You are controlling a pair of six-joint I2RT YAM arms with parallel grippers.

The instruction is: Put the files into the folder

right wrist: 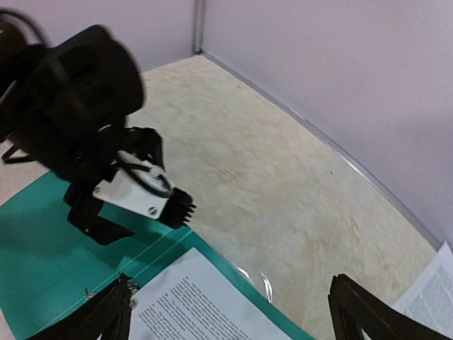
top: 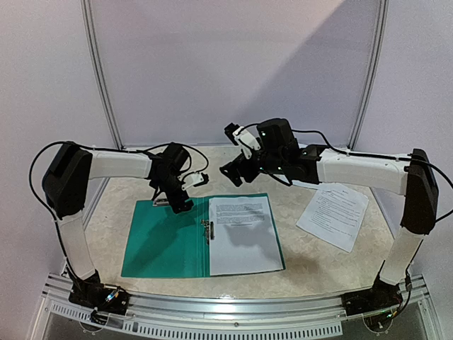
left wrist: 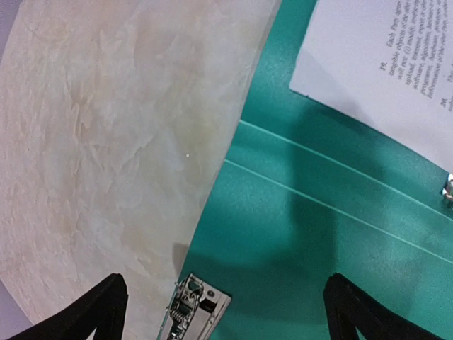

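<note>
A green folder lies spread on the table, a metal clip along its spine. On its right half rests a printed sheet, lying flat and close to the folder's edges. Two more printed sheets lie to the right: a near one, and a farther one partly covered by the right arm. Over the top of the folder's left half hovers my left gripper, open and empty. My right gripper is open as well, raised above the area beyond the folder's top edge, nothing between its fingers.
In the left wrist view a small metal clip piece sits at the folder's edge between the fingers. The left arm stands close to the right gripper. Bare table shows right of the folder.
</note>
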